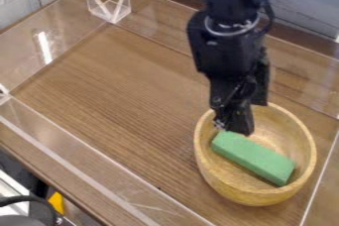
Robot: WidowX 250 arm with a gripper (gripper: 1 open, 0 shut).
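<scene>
A yellow bowl (215,178) sits at the lower right of the wooden tray (93,121). Inside it lies a green block (255,157), tilted lengthwise toward the lower right. My black gripper (236,111) hangs from the top centre, over the back of the bowl and above and behind the block. Its fingers are open, with nothing visible between them.
A clear wire-like holder (109,4) stands at the back left. The left and middle of the wooden floor are free. Tray walls run along the back and left.
</scene>
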